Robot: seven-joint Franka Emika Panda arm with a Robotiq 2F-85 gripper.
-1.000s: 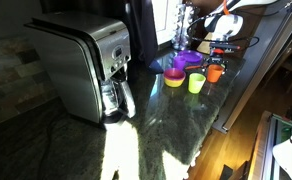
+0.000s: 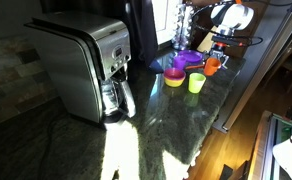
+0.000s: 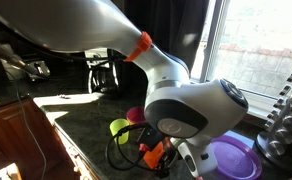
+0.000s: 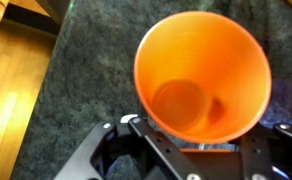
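An orange cup (image 4: 201, 75) fills the upper middle of the wrist view, its open mouth facing the camera. My gripper is shut on its near side, dark fingers at the lower edge of the cup. In exterior view 1 the orange cup (image 2: 212, 66) appears near the counter's right edge, just below the gripper (image 2: 219, 58). Exterior view 2 shows only part of the orange cup (image 3: 154, 155), with the white arm covering much of the gripper. The cup's base clears the counter.
A lime green cup (image 2: 196, 85), a red and yellow bowl (image 2: 174, 77), a purple cup (image 2: 179, 62) and a purple plate (image 3: 236, 160) stand nearby. The coffee maker (image 2: 98, 70) is at the left. Bare dark counter (image 2: 161, 130) lies in front.
The orange cup has shifted slightly up and left in exterior view 1, together with the gripper. Over the last second the arm has come slightly higher, carrying the cup. The other dishes stay put.
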